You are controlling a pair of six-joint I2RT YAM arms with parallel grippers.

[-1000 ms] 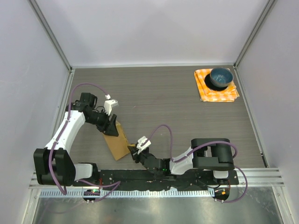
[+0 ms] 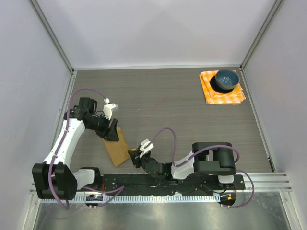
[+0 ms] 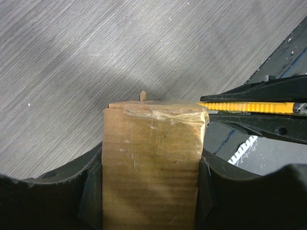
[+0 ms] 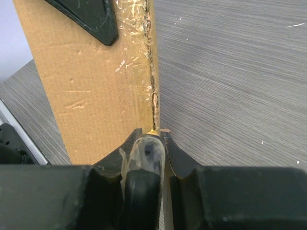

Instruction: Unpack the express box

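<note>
A brown cardboard box (image 2: 115,151), its edge sealed with clear tape, stands tilted at the left of the table. My left gripper is shut on it, one finger on each side. From the box's near right side comes my right gripper, its fingers slightly open around a slim yellow cutter (image 3: 249,107). The cutter's tip meets the taped edge of the box in both wrist views; how deep it goes cannot be seen. In the right wrist view a black left fingertip (image 4: 98,24) presses on the box's face.
An orange checked cloth (image 2: 214,99) with a dark plate and a blue bowl (image 2: 227,79) lies at the back right. The middle of the grey table (image 2: 158,105) is bare. White walls enclose the table.
Both grippers have shifted slightly left together, along with the box and the cutter. The holds on both look the same.
</note>
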